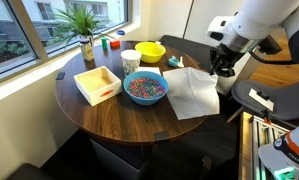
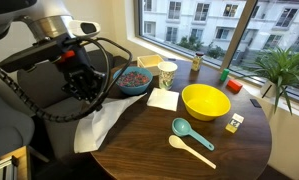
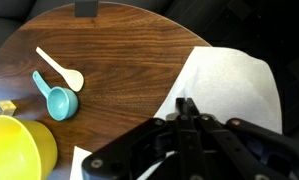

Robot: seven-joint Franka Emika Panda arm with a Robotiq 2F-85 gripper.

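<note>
A thin white sheet, cloth or paper (image 1: 193,95), lies partly over the right side of the round table and rises to my gripper (image 1: 219,71). In the wrist view the sheet (image 3: 227,85) spreads beneath and beyond the fingertips of the gripper, which are together. The gripper appears shut on the sheet's edge; the exact pinch is hard to see. From the other side, the sheet (image 2: 101,124) hangs below the gripper at the table's edge.
A blue bowl of small colored pieces (image 1: 145,87), a yellow bowl (image 2: 206,102), a white cup (image 2: 167,74), a teal scoop (image 2: 190,132) and a pale spoon (image 2: 191,150) stand or lie on the table. A smaller white piece (image 2: 163,99) lies flat. The table's front left (image 1: 114,120) is clear.
</note>
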